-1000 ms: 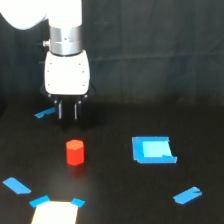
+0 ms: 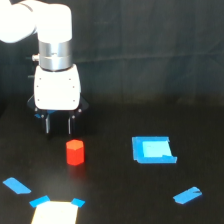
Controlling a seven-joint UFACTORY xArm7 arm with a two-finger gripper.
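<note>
A red block point(image 2: 75, 152) sits on the black table in the left half of the view. My gripper point(image 2: 59, 124) hangs just behind it and slightly to its left. Its two dark fingers point down and stand apart, with nothing visible between them. The fingertips look clear of the block, though their exact height over the table is hard to judge.
A pale square bordered with blue tape point(image 2: 155, 149) lies right of the block. Blue tape strips point(image 2: 187, 195) mark the front right and front left. A bright pale patch point(image 2: 54, 213) is at the front edge. Bare table separates block and square.
My gripper has come lower and a little to the left, and its fingers stand wider apart. The arm now covers the rear blue tape strip. The red block has stayed put.
</note>
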